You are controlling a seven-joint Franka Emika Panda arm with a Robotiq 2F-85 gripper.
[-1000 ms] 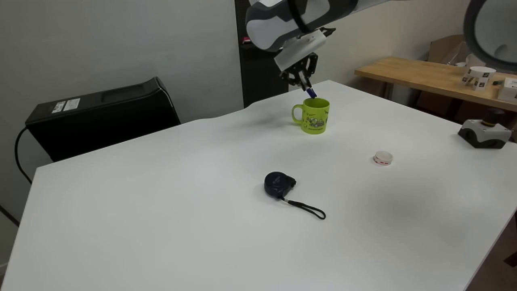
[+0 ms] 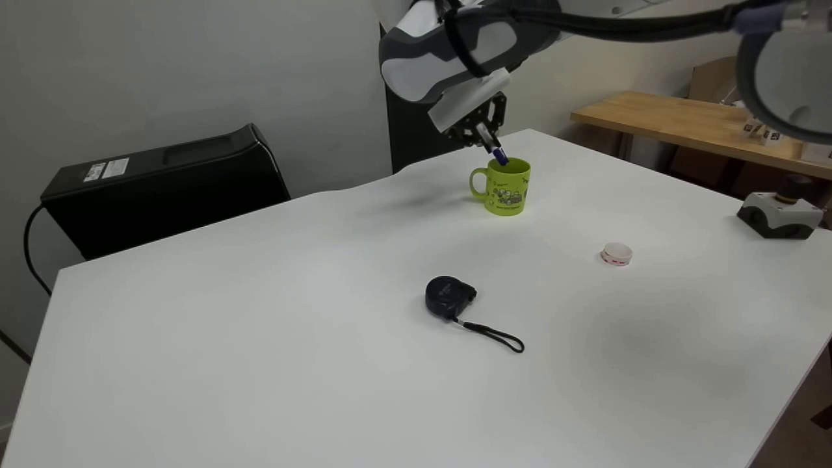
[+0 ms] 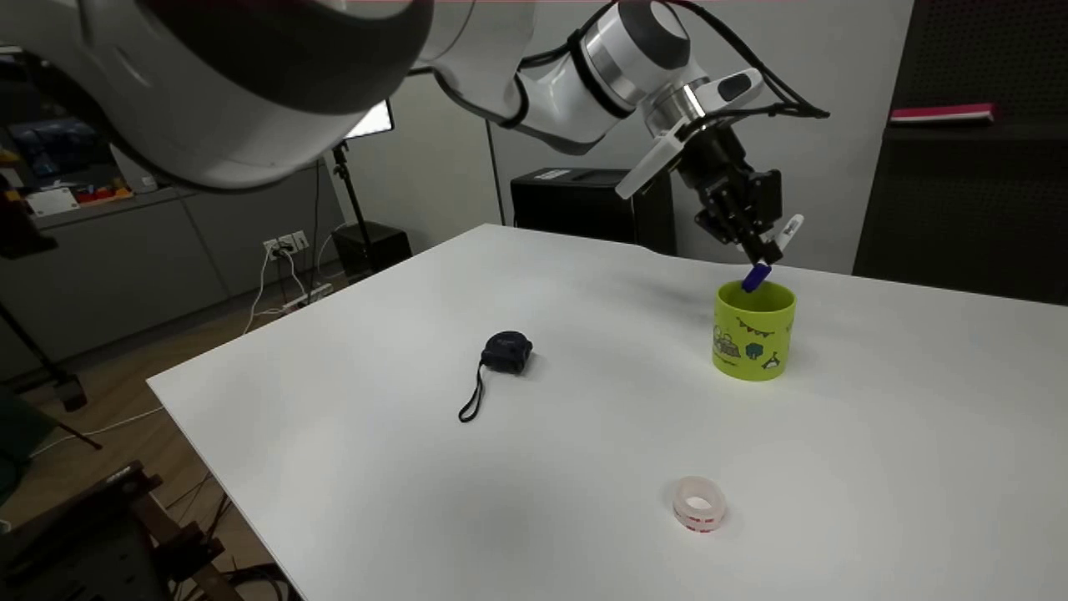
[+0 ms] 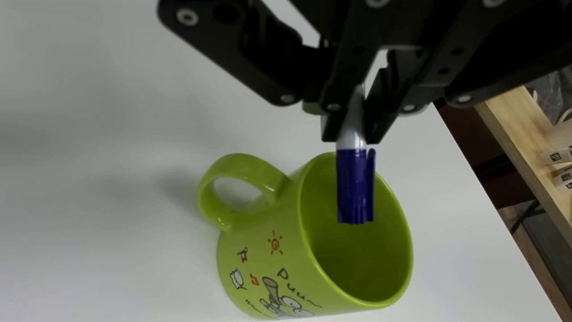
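A white marker with a purple-blue cap (image 4: pixel 352 185) is clamped in my gripper, which is shut on its white barrel. The cap points down over the mouth of a green mug (image 4: pixel 257 257). In exterior view 2 the marker's cap (image 3: pixel 756 276) is tilted and its tip overlaps the mug's opening; how far it has entered is hard to tell. Upright on the white table, the mug (image 2: pixel 507 187) has its handle toward the left in exterior view 1. From that side my gripper (image 2: pixel 487 134) hangs just above the rim.
A dark tape measure (image 2: pixel 450 298) with a wrist strap and a small roll of clear tape (image 2: pixel 617 253) lie apart on the table. At the right edge sits a button box (image 2: pixel 781 210). The table's left half is clear.
The arm has come lower and slightly left in exterior view 1, bringing the marker's cap down to the mug's opening. Mug, tape measure and tape roll have stayed put.
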